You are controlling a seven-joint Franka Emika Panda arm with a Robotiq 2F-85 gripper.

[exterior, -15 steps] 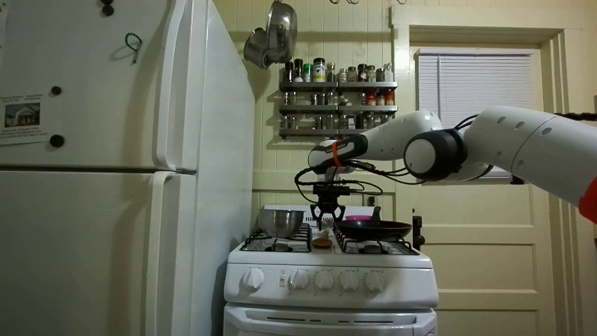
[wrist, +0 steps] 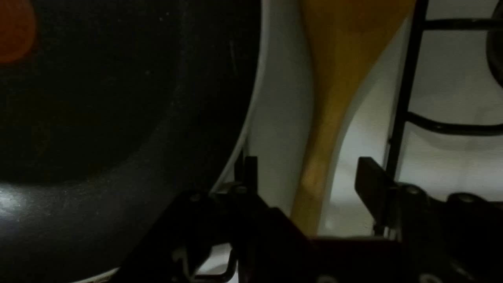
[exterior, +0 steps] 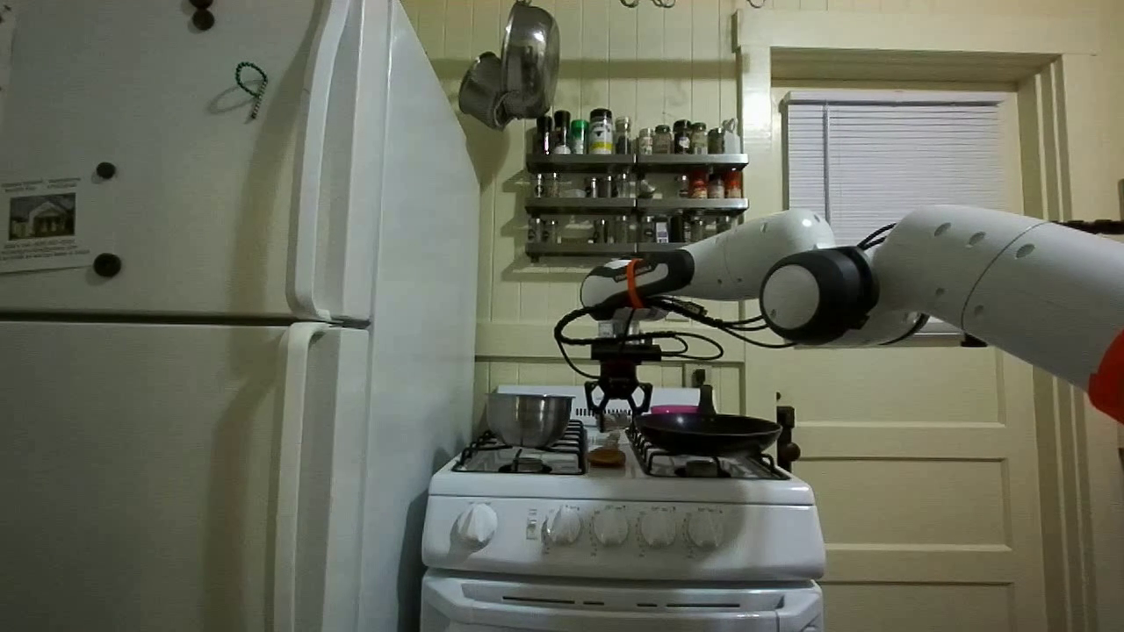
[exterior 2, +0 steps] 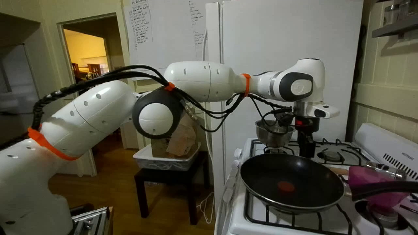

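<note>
A wooden spoon [wrist: 330, 85] lies on the white stove top between the two burner grates, its wide end at the top of the wrist view. Above its handle my gripper stands open, one finger on either side and nothing held. The left finger [wrist: 250, 172] is close by the rim of a black frying pan [wrist: 188, 118]; whether they touch I cannot tell. In exterior view 1 the gripper [exterior: 618, 405] points down between a steel bowl and the pan [exterior: 711, 432]. The spoon's head [exterior: 607, 457] shows at the stove's front.
The steel bowl [exterior: 529, 421] sits on the left grate. Behind the pan are a pink container [exterior 2: 368, 184] and the pan's handle [exterior 2: 378, 190], which points to the stove's back. A refrigerator [exterior: 421, 263] rises at the left.
My gripper has shifted very slightly up and right. The pan has also moved a little to the right and appears slightly tilted compared with before; the spoon and bowl look unmoved.
</note>
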